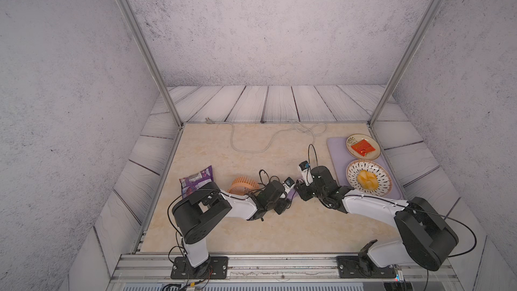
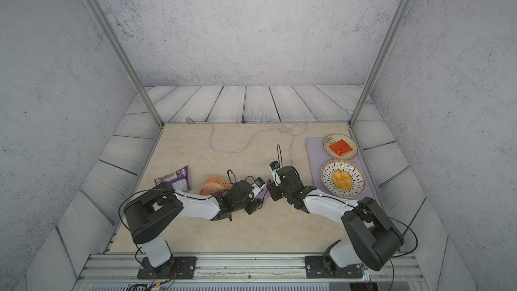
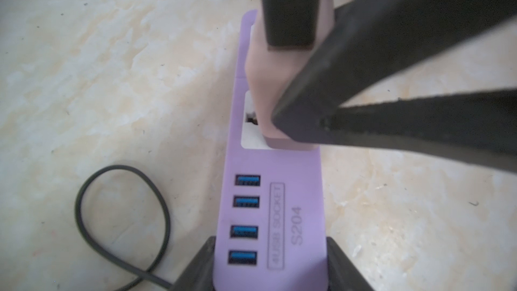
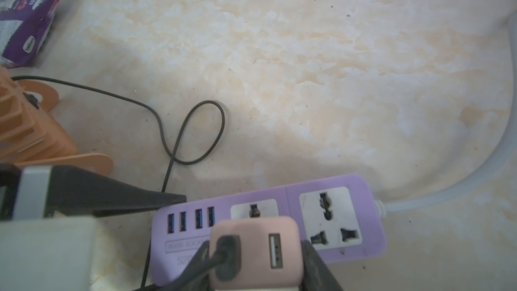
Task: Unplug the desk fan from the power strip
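My left gripper is shut on the USB end of the purple power strip (image 3: 239,161), one finger along each side. The strip lies on the table. A pink adapter plug (image 4: 285,226) with a black cord fitted in it sits between the fingers of my right gripper, which is shut on it. The plug covers part of the strip's middle socket; in the left wrist view a hole of that socket shows beside it. Whether its prongs are still in the socket is hidden. The orange desk fan (image 1: 243,184) stands left of the strip.
The fan's thin black cable (image 4: 185,129) loops over the table behind the strip. A white power cord (image 4: 457,188) leaves the strip's far end. Purple packets (image 1: 196,179) lie left; plates on a lilac board (image 1: 338,156) stand right. The front middle is clear.
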